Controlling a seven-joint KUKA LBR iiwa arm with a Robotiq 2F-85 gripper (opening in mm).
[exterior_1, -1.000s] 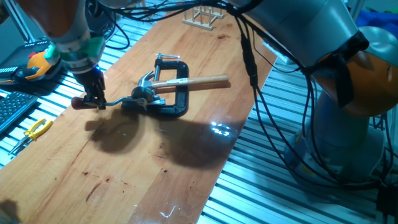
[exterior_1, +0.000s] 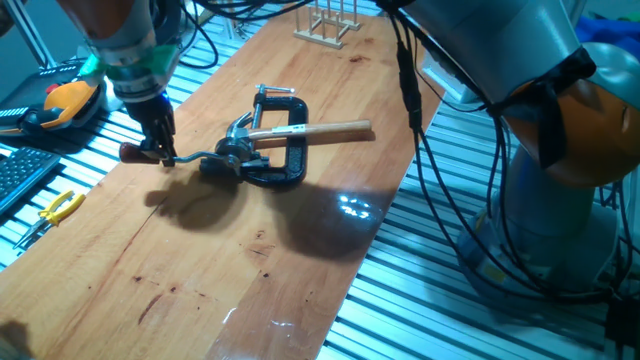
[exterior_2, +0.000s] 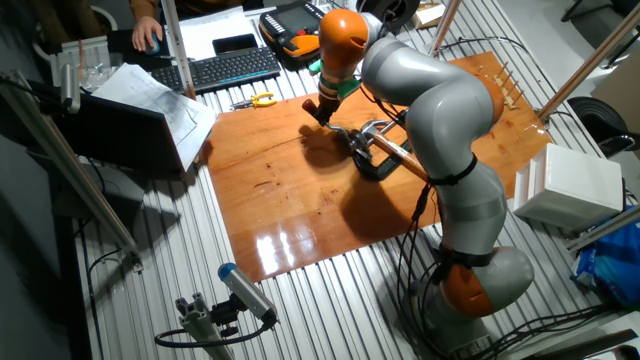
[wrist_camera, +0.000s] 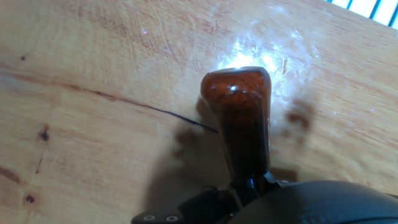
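My gripper (exterior_1: 164, 155) is shut on a bent metal crank (exterior_1: 194, 157) close to its brown wooden handle (exterior_1: 133, 154). That glossy handle (wrist_camera: 242, 112) sticks out past the dark fingers in the wrist view, above the wood. The crank's far end meets a metal tool body (exterior_1: 234, 152) beside a black C-clamp (exterior_1: 297, 145). Across the clamp lies a hammer with a wooden shaft (exterior_1: 335, 130), its head near the tool body. Where the fingertips touch the crank is partly hidden.
The wooden tabletop (exterior_1: 200, 270) is free toward the front. Yellow-handled pliers (exterior_1: 62, 207) lie off its left edge, near a keyboard (exterior_2: 235, 70). A small wooden rack (exterior_1: 325, 25) stands at the far end, and a white drawer box (exterior_2: 570, 185) stands beside the table.
My gripper and the wooden handle have moved slightly up and right in exterior view 1. The clamp and hammer have shifted a little to the right as well.
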